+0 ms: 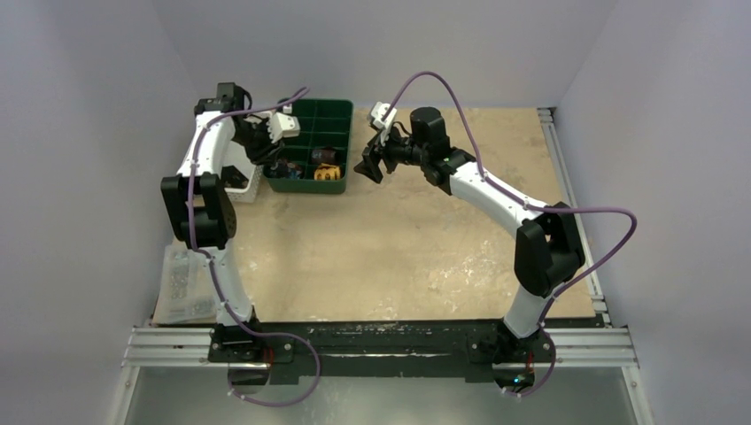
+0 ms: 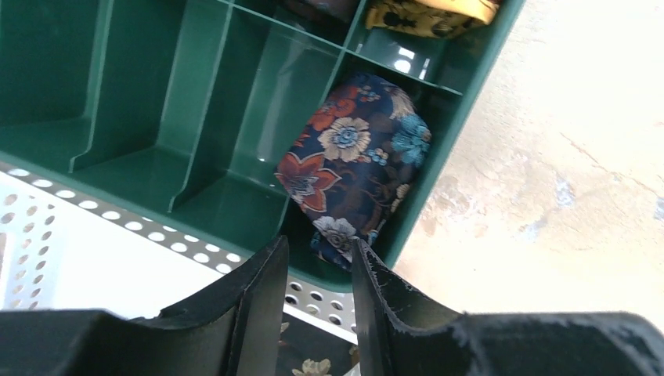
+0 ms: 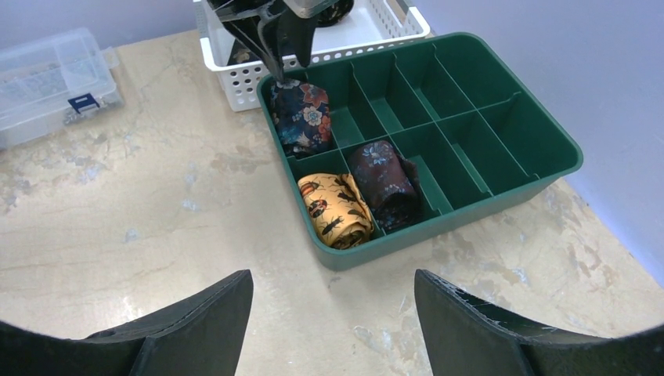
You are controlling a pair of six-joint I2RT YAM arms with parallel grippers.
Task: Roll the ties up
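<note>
Three rolled ties lie in separate compartments of the green divided box (image 3: 423,235). The floral navy tie (image 2: 352,157) fills the corner cell nearest the white basket. A yellow tie with insect prints (image 3: 337,210) sits in the adjoining front cell, and a dark maroon one (image 3: 384,182) lies beside it. My left gripper is above the box edge by the floral tie, its fingers apart with nothing held between them. To the right of the box, my right gripper hangs open and empty over the table.
The white perforated basket (image 3: 235,86) stands against the box's left side with dark cloth inside. A clear plastic case (image 3: 55,78) rests at the table's left. The table's middle and right are bare.
</note>
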